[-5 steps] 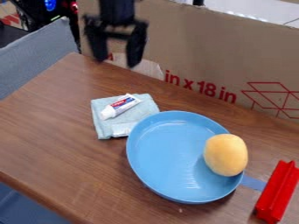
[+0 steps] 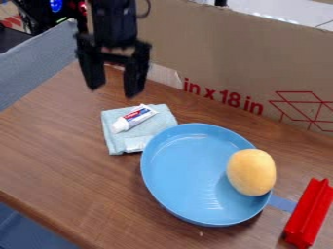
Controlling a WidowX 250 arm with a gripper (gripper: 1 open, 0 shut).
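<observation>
My gripper (image 2: 113,83) hangs at the upper left, blurred, its fingers apart and open with nothing visible between them, above and behind a folded light-blue cloth (image 2: 151,130). A white toothpaste tube (image 2: 132,119) lies on the cloth. To the right, a blue plate (image 2: 182,179) carries a yellow rounded object (image 2: 251,171) on its right side.
A red tray-like object (image 2: 307,212) lies at the right edge. A cardboard wall (image 2: 247,58) stands behind. The left part of the wooden table (image 2: 65,165) is clear, with a grey padded edge (image 2: 33,78) beyond it.
My gripper has moved down and to the left, nearer the table and cloth. The objects on the table have not moved.
</observation>
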